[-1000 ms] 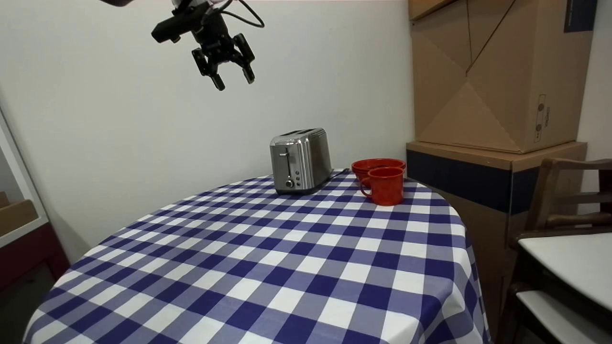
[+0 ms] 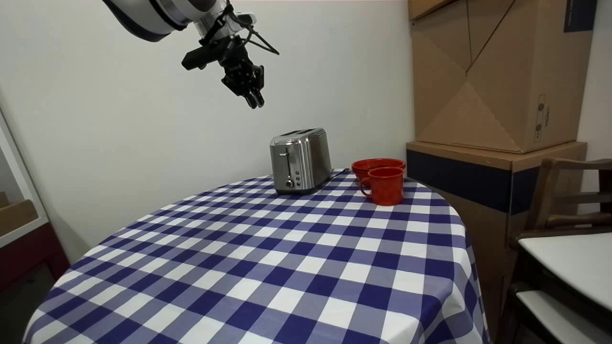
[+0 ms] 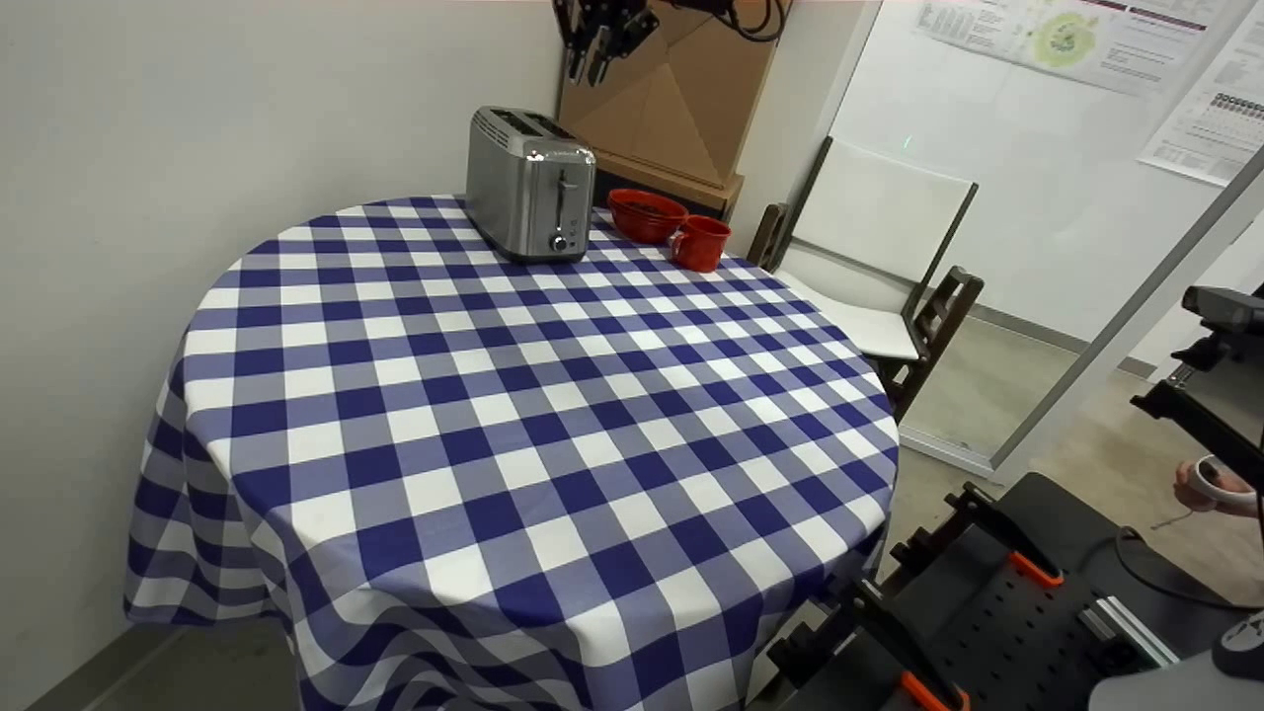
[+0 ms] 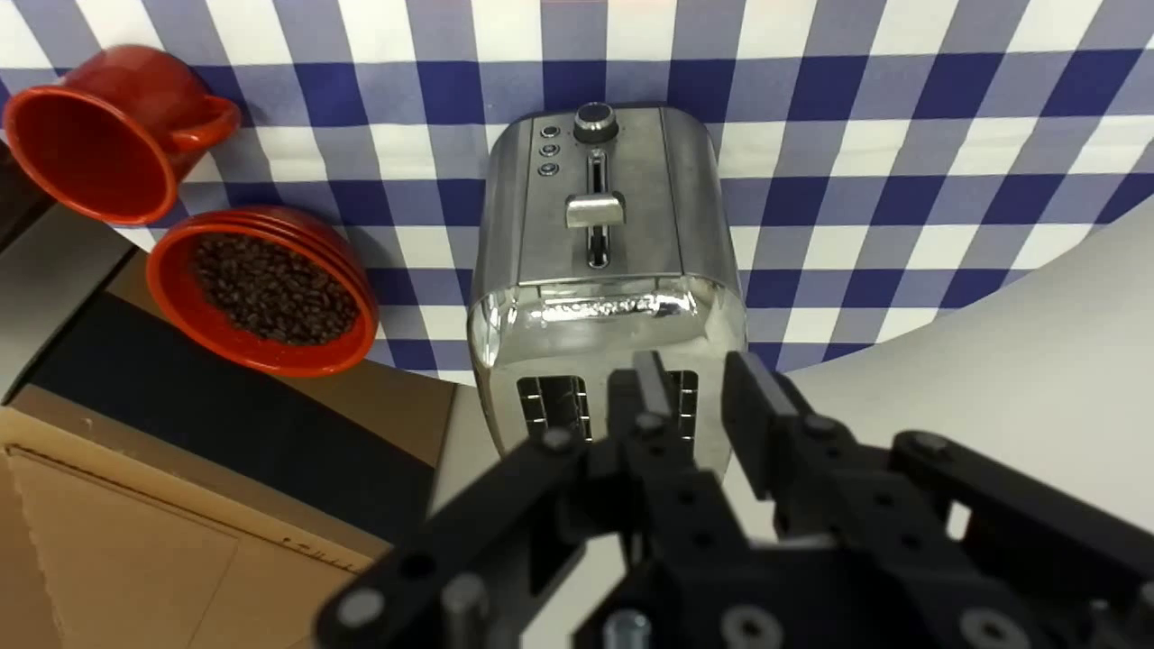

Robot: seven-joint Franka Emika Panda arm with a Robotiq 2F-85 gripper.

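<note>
A silver toaster stands upright on the table, its lever and knob facing up the frame in the wrist view. High above it hangs my gripper, touching nothing. In the wrist view a narrow gap shows between the fingers, with no object held there; the gripper is partly open over the toaster's slotted top. A red mug sits beside a red bowl holding dark brown beans. One toaster slot is partly hidden behind a finger.
The round table has a blue-and-white checked cloth, largely bare in front of the toaster. A white wall rises behind. Stacked cardboard boxes and a chair stand beyond the mug and bowl.
My gripper has moved right and lower in the first exterior view, closer to the toaster. Its fingers, wide apart before, are now much nearer each other. The toaster, mug and bowl have not moved.
</note>
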